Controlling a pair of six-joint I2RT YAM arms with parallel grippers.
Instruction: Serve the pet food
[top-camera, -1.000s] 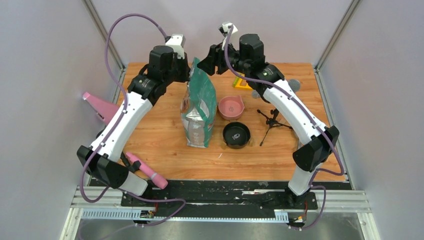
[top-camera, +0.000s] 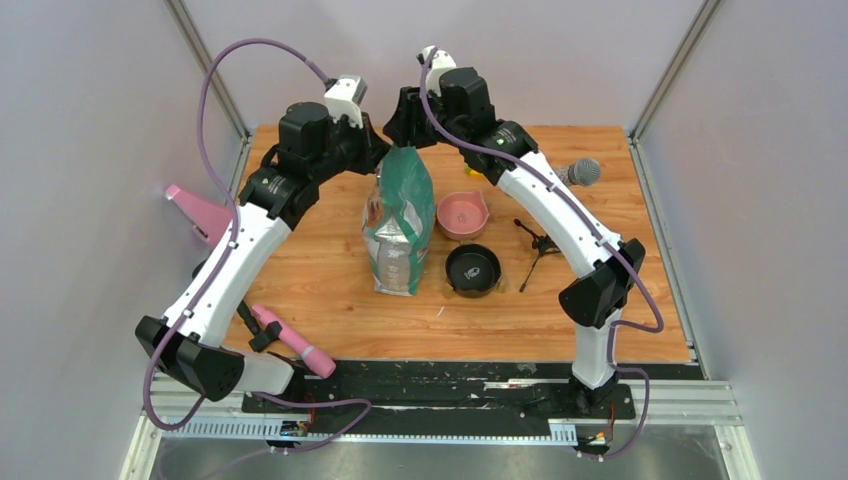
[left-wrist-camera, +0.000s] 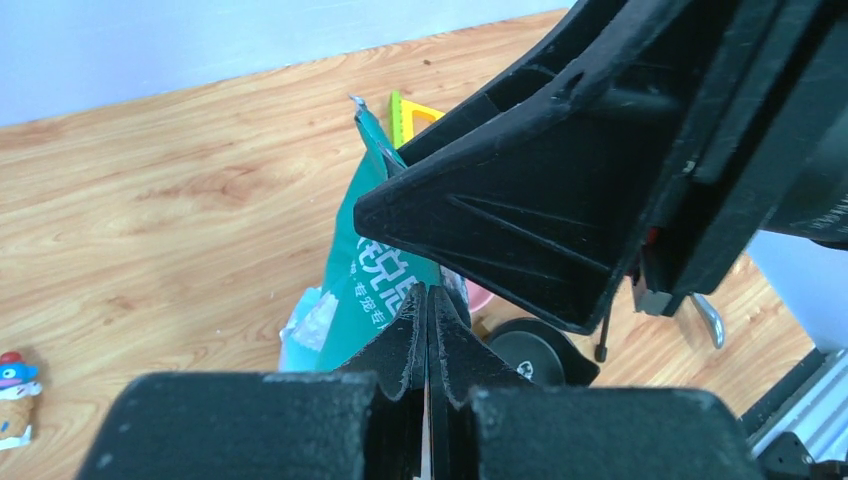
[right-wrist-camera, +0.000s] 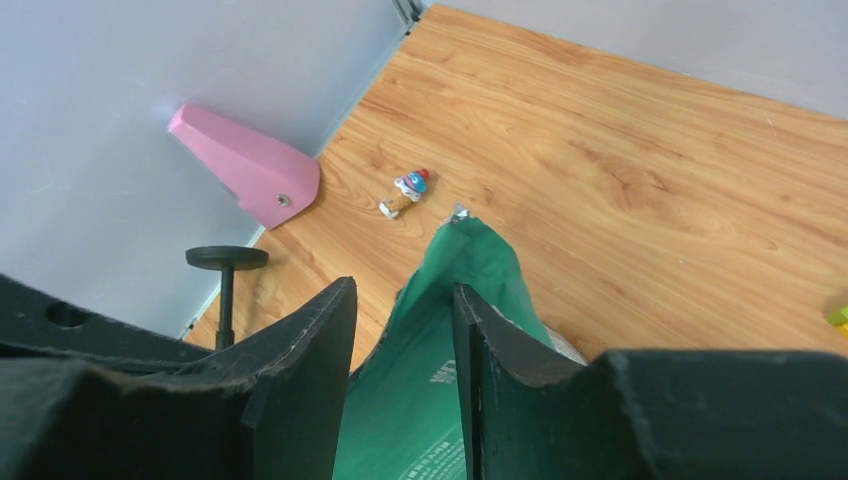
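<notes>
A tall green and silver food bag (top-camera: 397, 230) stands mid-table. Its folded top (right-wrist-camera: 460, 260) sits between the fingers of my right gripper, which stands part open around it; whether they touch it is unclear. In the left wrist view that gripper's black fingers (left-wrist-camera: 480, 210) cover part of the bag top. My left gripper is shut, up at the bag's top edge beside my right gripper, nothing visible between its fingertips. A pink bowl (top-camera: 462, 213) and a black bowl (top-camera: 472, 269) stand right of the bag.
A black stand (top-camera: 540, 242) and a microphone (top-camera: 582, 172) are at the right. A small toy (right-wrist-camera: 404, 194) lies on the table (top-camera: 310, 240). Pink objects (top-camera: 300, 340) are at the left. The table's front middle is mostly clear.
My right gripper has moved left onto the bag's top. The left arm has shifted slightly toward the front in the top view.
</notes>
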